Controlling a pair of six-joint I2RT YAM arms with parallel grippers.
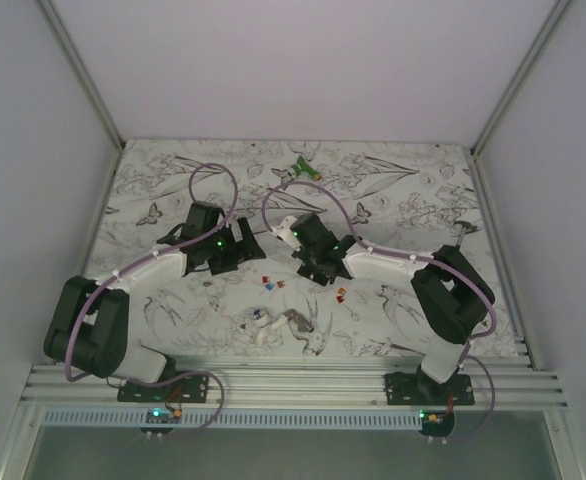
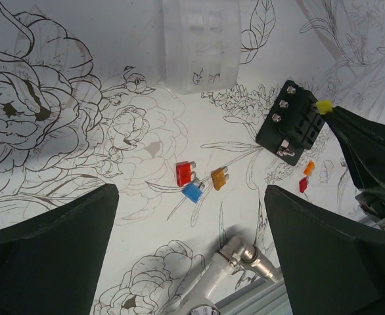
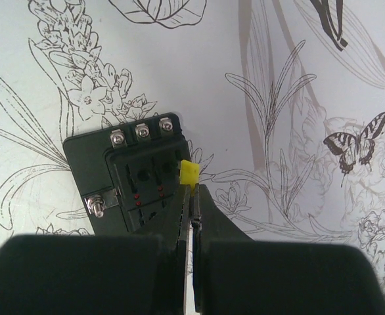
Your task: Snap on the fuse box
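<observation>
The black fuse box [image 3: 100,164] lies flat on the patterned table, with screw terminals on top. My right gripper is over its right side, shut with a yellow fuse [image 3: 189,172] at its tips; whether the fuse is seated in the box is unclear. In the left wrist view the same box [image 2: 278,125] appears at right under that gripper. My left gripper stands open to the left of the box, with red [image 2: 183,172], blue [image 2: 192,191] and orange [image 2: 218,177] fuses lying loose on the table between its fingers in view.
A translucent container [image 2: 201,46] lies behind the loose fuses. A metal fitting [image 2: 238,252] is toward the front. More small fuses [image 2: 303,184] lie right of the box. A green object [image 1: 305,168] sits at the back.
</observation>
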